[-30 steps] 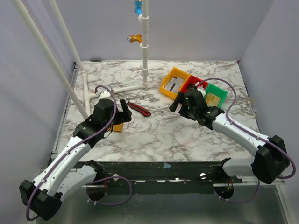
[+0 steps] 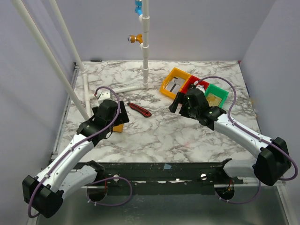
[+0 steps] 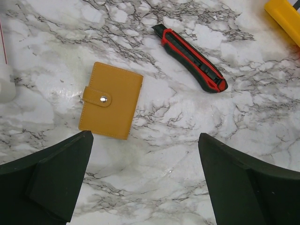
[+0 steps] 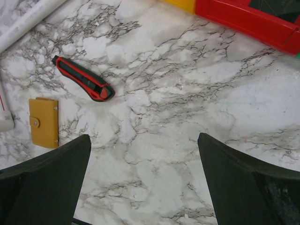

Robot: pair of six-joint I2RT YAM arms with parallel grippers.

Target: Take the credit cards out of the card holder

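Observation:
The tan card holder (image 3: 115, 103) lies flat on the marble table, its strap snapped shut with a silver button; no cards show outside it. In the top view its lower edge (image 2: 118, 128) peeks out from under the left arm, which hides the rest. My left gripper hangs open above the table, the holder ahead of its left finger (image 3: 70, 164) and nothing between the fingers. Over bare marble, my right gripper is also open and empty. The holder (image 4: 44, 123) sits far to its left in the right wrist view.
A red and black utility knife (image 2: 139, 109) lies right of the holder. Yellow (image 2: 174, 83), red (image 4: 253, 23) and green (image 2: 216, 96) bins stand at the back right. White pipes (image 2: 87, 96) run along the left and back. The front middle is clear.
The left gripper has shifted a little to the left, in over the holder, covering more of it in the top view. The right arm has barely moved; the holder stays in place.

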